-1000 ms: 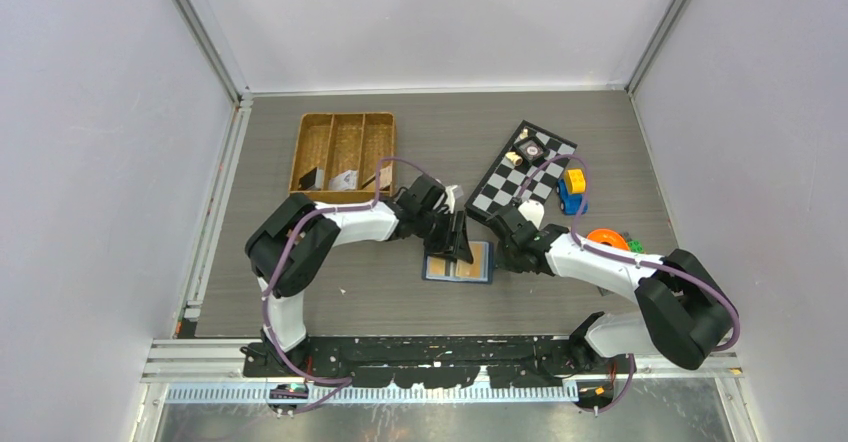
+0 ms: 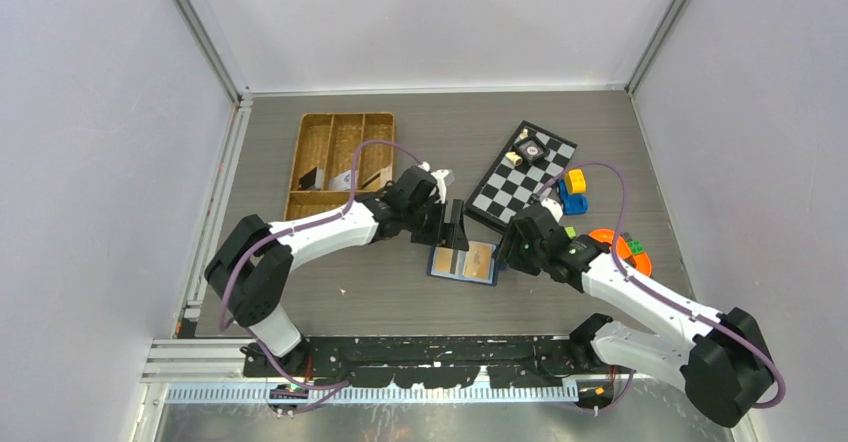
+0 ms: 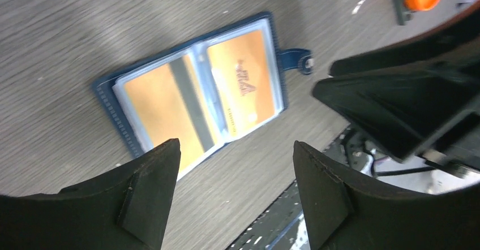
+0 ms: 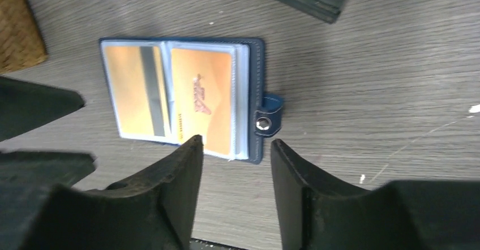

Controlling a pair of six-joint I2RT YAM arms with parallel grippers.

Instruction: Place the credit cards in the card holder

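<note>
The blue card holder (image 4: 256,80) lies spread flat on the table, its strap (image 3: 294,61) with a round snap standing out at one end. Under its clear pockets show an orange card with a dark stripe (image 3: 164,108) and an orange card with a small logo (image 4: 199,86). Above the holder's far side, my left gripper is open and empty. My right gripper hangs at the holder's strap end, fingers parted and nothing between them; in the top view its tips (image 2: 508,252) are close to the holder's right edge.
A wooden tray (image 2: 325,142) with several compartments stands at the back left. Behind my right gripper lies a checkered board (image 2: 510,182), with a yellow block, a blue block (image 2: 573,200) and an orange round piece (image 2: 603,236) to its right. The front left of the table is clear.
My left gripper has lifted back and slightly left, off the holder. The right gripper has shifted a little and its arm has swung outward. The holder has slid slightly right.
</note>
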